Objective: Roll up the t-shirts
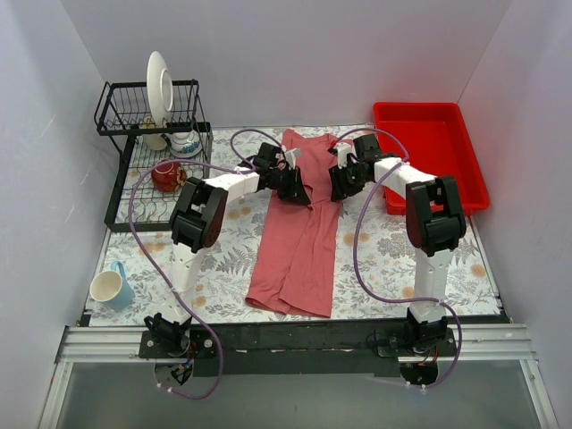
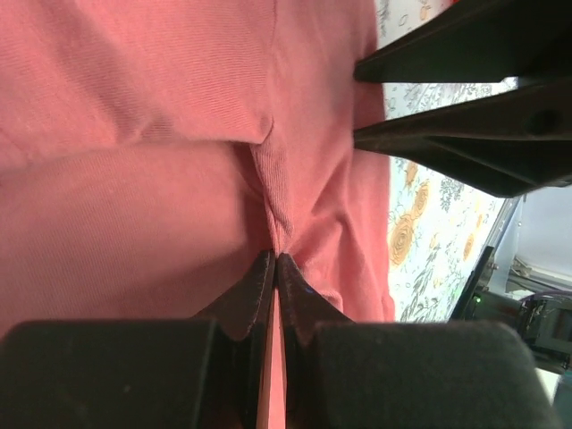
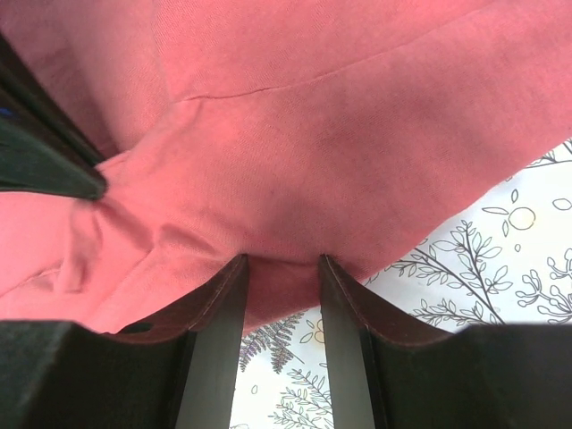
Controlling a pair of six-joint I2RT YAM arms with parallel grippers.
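Observation:
A red t-shirt (image 1: pixel 295 250) lies lengthwise on the patterned table, its sides folded in to make a long strip. My left gripper (image 1: pixel 309 206) is over the middle of the strip. In the left wrist view its fingertips meet at a narrow fold of the shirt (image 2: pixel 308 192); they are shut, and no cloth shows clearly between them. At the strip's right edge is my right gripper (image 1: pixel 336 198). The right wrist view has its fingers (image 3: pixel 231 290) apart, with shirt fabric (image 3: pixel 268 197) in and beyond the gap, close to the cloth's border.
A black dish rack (image 1: pixel 143 183) with dishes stands at the back left, and a blue mug (image 1: pixel 109 287) at the front left. A red bin (image 1: pixel 429 143) occupies the back right. Bare table shows on both sides of the shirt.

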